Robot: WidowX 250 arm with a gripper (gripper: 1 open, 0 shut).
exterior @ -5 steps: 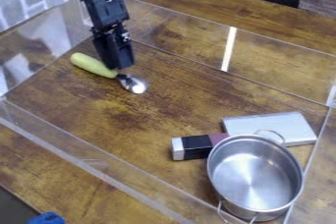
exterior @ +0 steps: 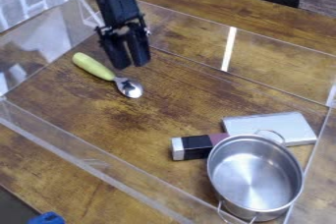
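My black gripper [exterior: 129,53] hangs open above the back left of the wooden work area, just above and right of a spoon with a pale yellow-green handle [exterior: 94,68] and a shiny metal head [exterior: 129,87] lying on the wood. Nothing shows held between its fingers.
A steel pot [exterior: 254,176] stands at the front right, beside a black-and-pink block [exterior: 194,147] and a silver rectangular plate [exterior: 270,127]. Clear panels border the area. A blue object [exterior: 46,217] is at the bottom left corner. The middle is clear.
My gripper has moved slightly up and to the right, away from the spoon, since about a second ago. The spoon lies in about the same place.
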